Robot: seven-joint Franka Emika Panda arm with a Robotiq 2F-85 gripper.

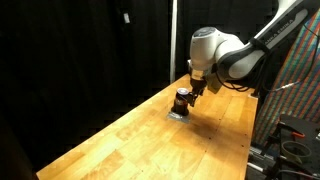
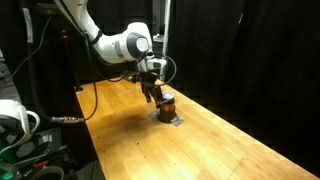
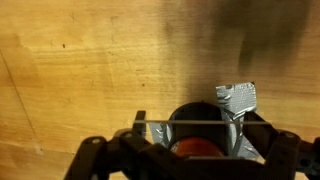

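Note:
A dark, upright cylindrical container (image 1: 181,103) with a pale top stands on the wooden table, with silvery tape (image 1: 177,117) around its base. In exterior view 2 the container (image 2: 167,107) shows a reddish-brown band. From the wrist, its round dark rim and reddish inside (image 3: 198,147) appear at the bottom edge, partly covered by the gripper, with crinkled tape (image 3: 237,98) beside it. My gripper is open, its fingers spread wide with nothing held. In exterior view 1 the gripper (image 1: 196,89) hangs close to the container's upper right side; whether they touch I cannot tell.
Bare wooden tabletop (image 1: 110,145) spreads widely to the left of the container. Black curtains (image 1: 70,70) hang behind the table. A dark stool-like object (image 1: 296,150) stands off the table's right side, and cables loop near the arm.

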